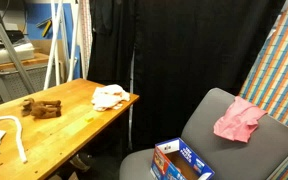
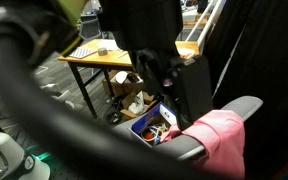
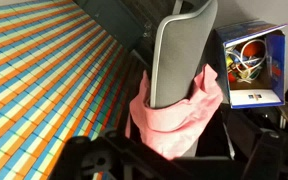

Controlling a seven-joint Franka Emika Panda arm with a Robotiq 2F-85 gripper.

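A pink cloth (image 1: 239, 119) is draped over the back of the grey chair (image 1: 209, 108). In the wrist view the same cloth (image 3: 174, 125) hangs over the chair's edge, just ahead of my gripper. The gripper's dark fingers stand apart along the bottom of that view, apparently open, with no object visibly held. On the chair seat sits an open blue box (image 1: 181, 158); the wrist view shows cables and small coloured items inside the box (image 3: 252, 62). Exterior view 2 has the dark arm (image 2: 149, 45) across its foreground, hiding much of the scene.
A wooden table (image 1: 74, 120) stands to the left, bearing a brown stuffed animal (image 1: 42, 107), a pale crumpled cloth (image 1: 110, 97) and a white curved piece (image 1: 18, 135). Black curtains (image 1: 184, 60) hang behind. A striped colourful fabric (image 3: 44, 80) lies beside the chair back.
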